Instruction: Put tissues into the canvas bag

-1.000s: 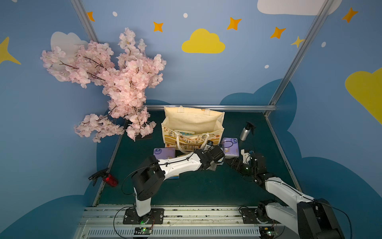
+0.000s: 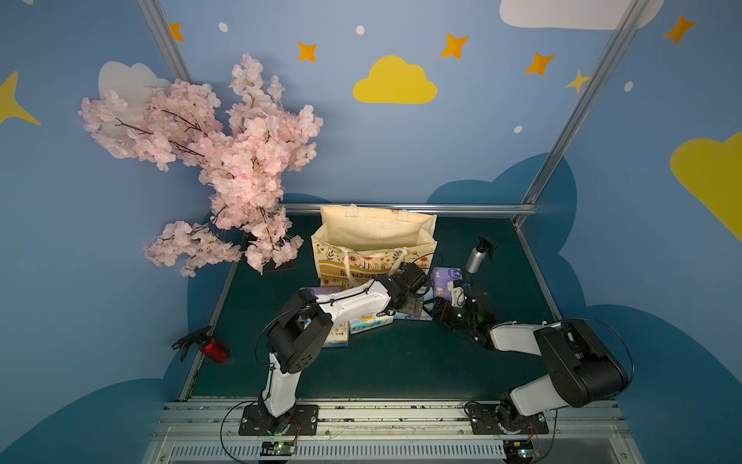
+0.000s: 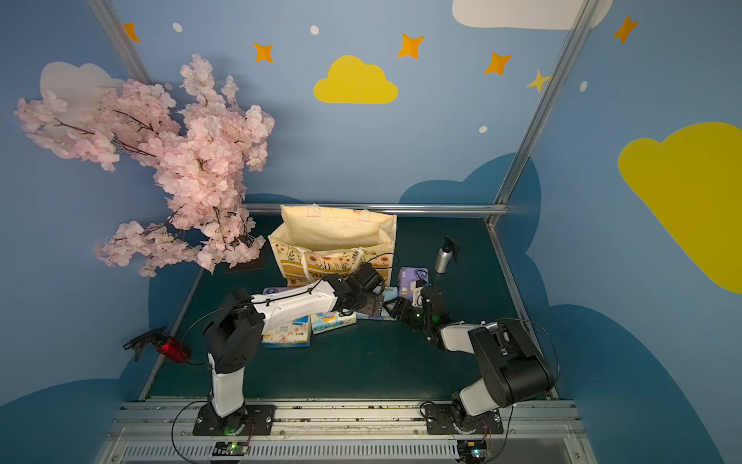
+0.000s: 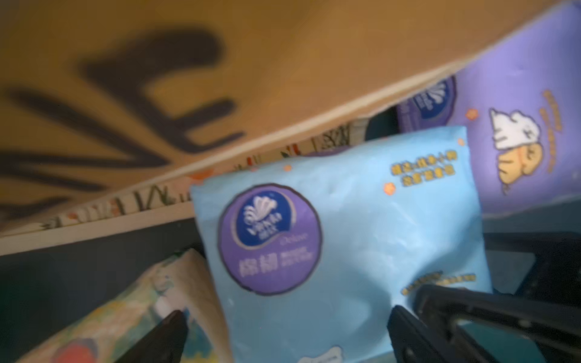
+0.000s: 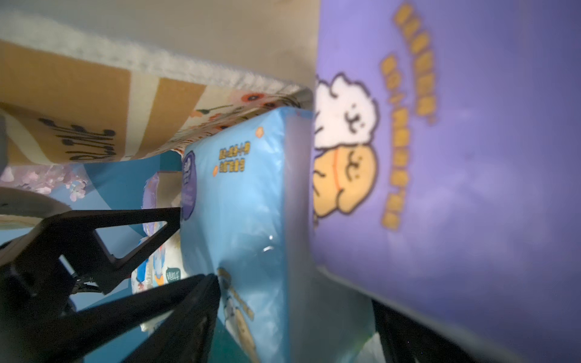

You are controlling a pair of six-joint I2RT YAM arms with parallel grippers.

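The cream canvas bag (image 2: pixel 373 232) stands open-topped at the back middle; its depth is hidden. A light blue tissue pack (image 4: pixel 351 217) lies in front of it. My left gripper is open above this pack, with its fingers spread across it. From the right, my right gripper reaches the same pack's end with its fingers apart, one on either side of the corner in the right wrist view; contact is unclear. A purple pack (image 2: pixel 446 280) stands close to the right of the blue one. Left of it are a patterned pack (image 3: pixel 334 321) and a white-and-yellow pack (image 3: pixel 286 334).
A silver spray bottle (image 2: pixel 474 259) stands at the back right, and a red one (image 2: pixel 214 349) is at the left edge. Pink blossoms (image 2: pixel 247 162) overhang the back left. The front of the table is clear.
My right gripper has moved left to the blue pack's end. The left gripper has shifted slightly, staying over the pack. The bag's front wall has risen, hiding a pack seen inside earlier.
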